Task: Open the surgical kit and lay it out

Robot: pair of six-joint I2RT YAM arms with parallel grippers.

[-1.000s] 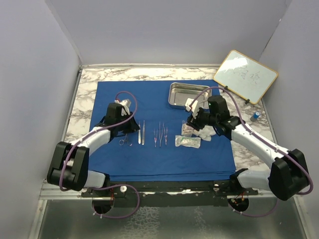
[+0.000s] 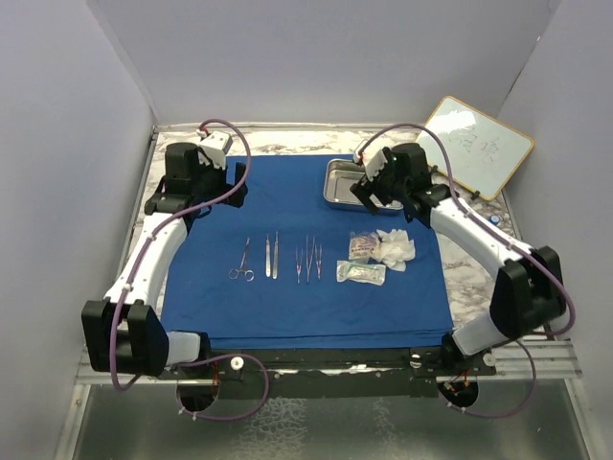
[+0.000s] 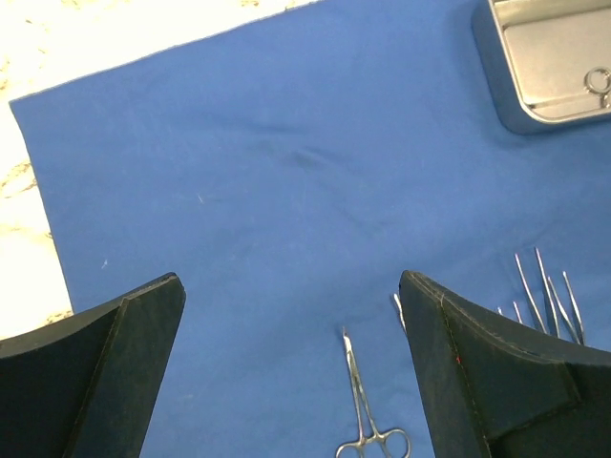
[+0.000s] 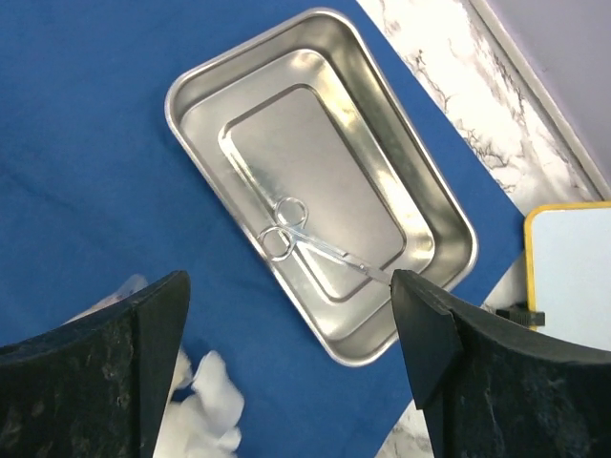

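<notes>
On the blue cloth (image 2: 278,206), a pair of scissors (image 2: 243,263) lies at left, beside two slim knife-like tools (image 2: 272,257) and three tweezers (image 2: 309,260), roughly in a row. The steel tray (image 2: 330,182) stands at the back right of the cloth. Inside it lies another ringed tool (image 4: 320,243), its far tip hidden behind a finger. Over the tray, my right gripper is open and empty, its fingers spread apart. My left gripper is open above bare cloth at the back left, holding nothing.
A patterned packet (image 2: 363,247), crumpled white gauze (image 2: 395,249) and a sealed white packet (image 2: 361,273) lie front of the tray. A whiteboard (image 2: 474,144) leans at the back right. Bare cloth spans the middle back and the front.
My left gripper has moved back, off the scissors. The right one has gone from above the packets to over the tray. The laid-out tools have stayed put.
</notes>
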